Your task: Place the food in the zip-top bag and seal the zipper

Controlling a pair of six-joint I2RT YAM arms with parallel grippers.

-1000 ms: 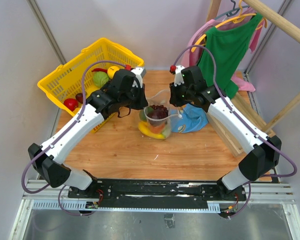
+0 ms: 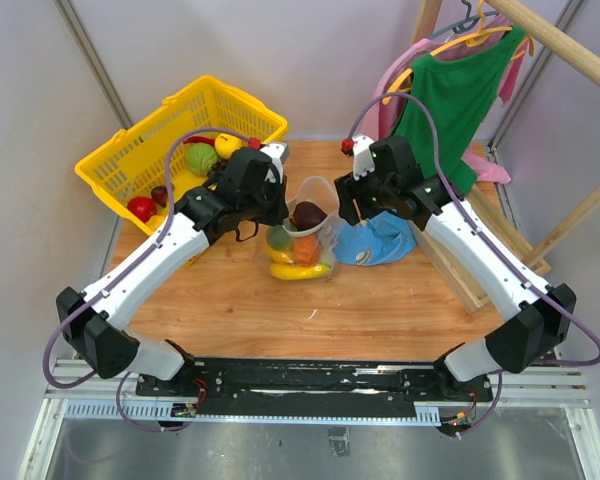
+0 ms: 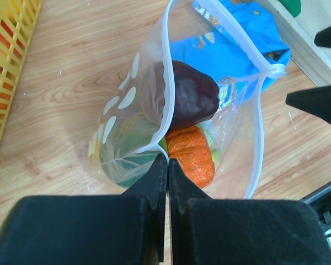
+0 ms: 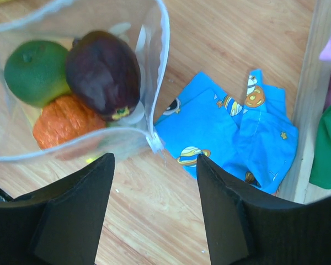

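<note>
The clear zip top bag (image 2: 325,245) stands open at the table's middle, holding a dark purple eggplant-like item (image 4: 102,74), a green fruit (image 4: 36,72), an orange lumpy item (image 4: 69,124) and yellow bananas (image 2: 298,270). My left gripper is shut at the bag's near-left rim; in the left wrist view the white zipper strip runs down to its fingertips, which appear to pinch the rim. My right gripper stands open at the bag's right side, its fingers apart near the corner of the zipper, with nothing held.
A yellow basket (image 2: 120,160) of produce stands at the left. A blue cloth (image 2: 380,245) lies right of the bag. A wooden rack (image 2: 520,255) with hanging clothes fills the right side. The front of the table is clear.
My right gripper has drawn back to the right, away from the bag's rim. The bag's contents have settled and its shape has shifted. My left gripper has moved down and to the left.
</note>
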